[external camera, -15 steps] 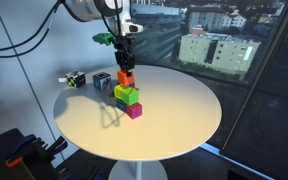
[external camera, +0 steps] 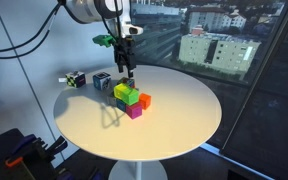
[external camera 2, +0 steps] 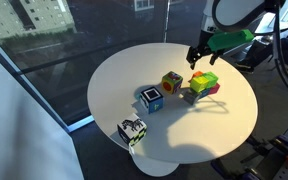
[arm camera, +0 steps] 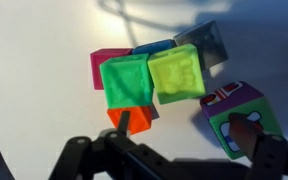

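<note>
My gripper (external camera: 124, 71) hangs above the block cluster with its fingers apart and nothing between them; in the wrist view the gripper shows a wide gap. A green block (arm camera: 127, 80) and a yellow block (arm camera: 177, 73) sit side by side on top of the cluster. Under them, a magenta block (arm camera: 106, 66), a blue block (arm camera: 154, 47) and a dark grey block (arm camera: 206, 42) show in part. The orange block (external camera: 146, 101) rests low beside the cluster; in the wrist view this orange block (arm camera: 132, 121) lies against the green one's edge.
A multicoloured block (arm camera: 242, 118) stands close to the cluster. A dark blue patterned block (external camera 2: 151, 98) and a black-and-white patterned block (external camera 2: 132, 129) are farther off on the round white table (external camera: 179, 105). The table's right half is clear.
The orange block was on top of the cluster, under my gripper; now it lies down beside the cluster on the right. My gripper has stayed at the same height, and its fingers stand apart.
</note>
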